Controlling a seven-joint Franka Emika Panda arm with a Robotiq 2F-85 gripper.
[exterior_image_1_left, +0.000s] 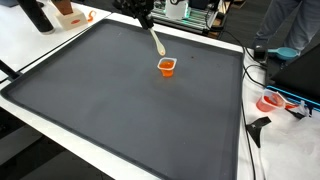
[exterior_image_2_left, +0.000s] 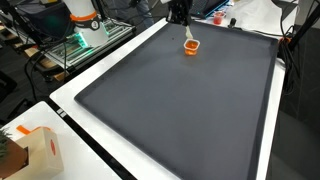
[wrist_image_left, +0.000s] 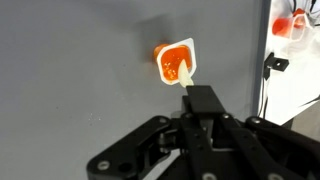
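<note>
A small white cup (exterior_image_1_left: 167, 72) with orange contents stands on the dark grey mat. My gripper (exterior_image_1_left: 147, 22) is shut on a pale spoon-like utensil (exterior_image_1_left: 158, 43) that slants down towards the cup. In exterior view 1 its lower end shows just above the cup's rim, apart from it. In exterior view 2 the cup (exterior_image_2_left: 191, 51) is near the far side of the mat, with the utensil (exterior_image_2_left: 188, 32) over it. From the wrist, the utensil's tip (wrist_image_left: 184, 74) overlaps the cup's orange contents (wrist_image_left: 171, 64); the gripper is dark in front.
Most of the dark grey mat (exterior_image_1_left: 120, 110) is bare. Beyond its right edge lies a clear container (exterior_image_1_left: 273, 101) with red contents, with a small black item (exterior_image_1_left: 259, 123) nearby. Other objects crowd the far side.
</note>
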